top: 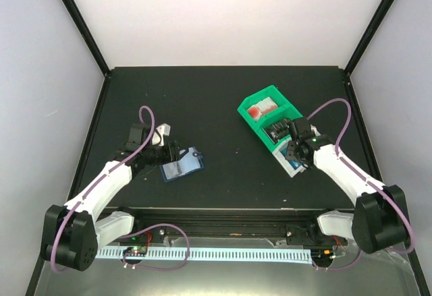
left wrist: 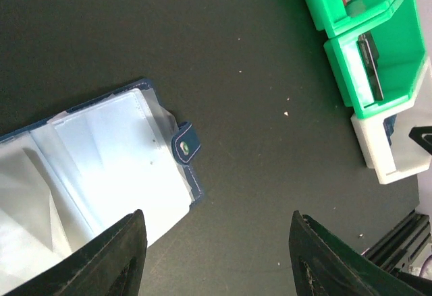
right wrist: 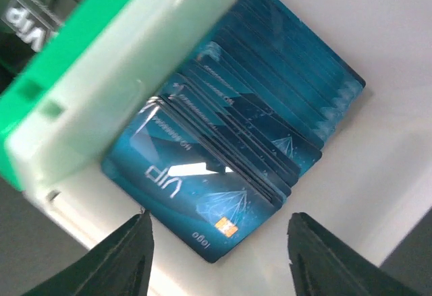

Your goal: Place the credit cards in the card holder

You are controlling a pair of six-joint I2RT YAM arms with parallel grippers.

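Spread open on the table at the left lies the blue-edged card holder [top: 192,162], its clear sleeves [left wrist: 115,154] and snap tab [left wrist: 185,143] facing up in the left wrist view. My left gripper [top: 177,154] hovers over it, open, with nothing between its fingers. Blue cards [right wrist: 196,174] lie fanned in a white bin [right wrist: 324,222] in the right wrist view. Above that bin, my right gripper is open and empty, its fingertips apart on either side of the nearest card's lower end.
Two green bins adjoin the white one: the far bin [top: 248,102] holds red-and-white cards [top: 262,108], the middle one dark cards [top: 275,131]. Bare black table [top: 223,127] lies between the card holder and the bins.
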